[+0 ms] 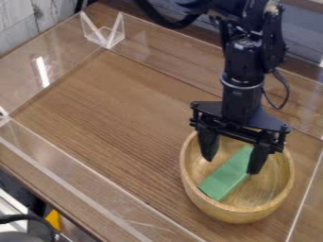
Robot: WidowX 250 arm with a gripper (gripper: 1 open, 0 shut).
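Observation:
My black gripper (235, 144) is open, its fingers lowered into the back part of a round wooden bowl (271, 198) at the lower right. A green rectangular block (225, 181) lies tilted on the bowl's floor, just below and between the fingers, with nothing visibly held.
The wooden table (101, 123) is clear across the middle and left. A clear plastic object (101, 30) stands at the upper left. Dark clutter lies beyond the table's lower left corner.

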